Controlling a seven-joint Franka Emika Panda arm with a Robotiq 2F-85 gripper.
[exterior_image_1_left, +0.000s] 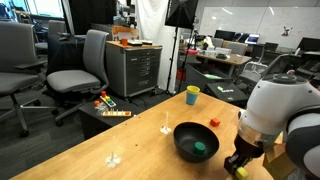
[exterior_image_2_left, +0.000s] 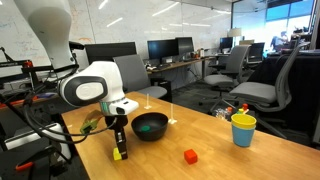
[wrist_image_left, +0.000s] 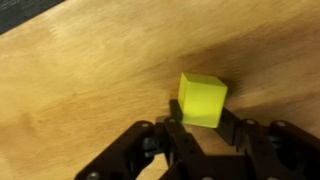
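A small yellow block (wrist_image_left: 203, 97) is between the fingertips of my gripper, which is shut on it. In exterior view 2 the yellow block (exterior_image_2_left: 117, 154) shows at the fingertips, low over the wooden table (exterior_image_2_left: 240, 172); whether it touches the wood I cannot tell. A black bowl (exterior_image_2_left: 151, 126) stands beside the gripper, with a green object (exterior_image_1_left: 199, 146) inside it. On the table, apart from the bowl, lies a red block (exterior_image_2_left: 190, 156).
A blue and yellow cup (exterior_image_2_left: 243, 129) stands farther along the table. Several colored pieces (exterior_image_1_left: 104, 102) lie by a dark box (exterior_image_1_left: 97, 121) at the table's edge. Small white stands (exterior_image_1_left: 167, 125) rise from the tabletop. Much of the wood is bare.
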